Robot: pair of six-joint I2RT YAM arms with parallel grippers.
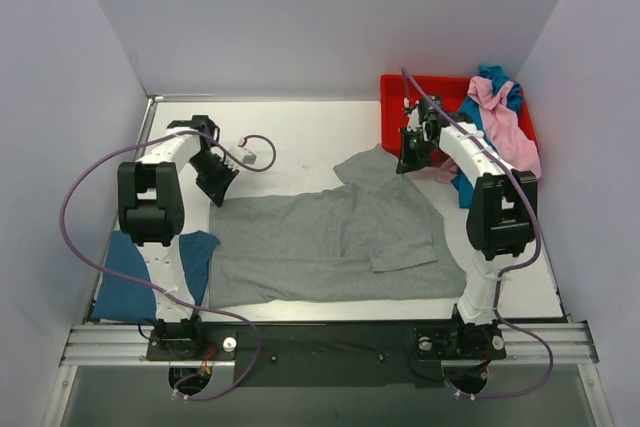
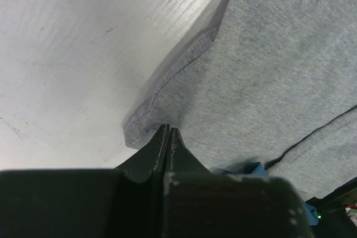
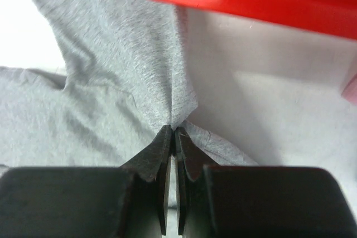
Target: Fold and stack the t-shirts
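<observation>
A grey t-shirt (image 1: 290, 237) lies spread across the middle of the white table, one sleeve sticking out at its upper right. My left gripper is shut over the shirt's top left corner, with no cloth between its fingers. That corner (image 2: 136, 132) lies flat just beyond the tips, to their left in the left wrist view. On the other side, my right gripper is shut on a pinched fold of the grey t-shirt (image 3: 150, 76) near its right shoulder, close to the red bin.
The red bin (image 1: 395, 112) stands at the back right, with blue and pink cloth (image 1: 505, 127) hanging over its side. A folded blue cloth (image 1: 140, 277) lies at the front left. Behind the shirt, the table (image 1: 290, 142) is bare.
</observation>
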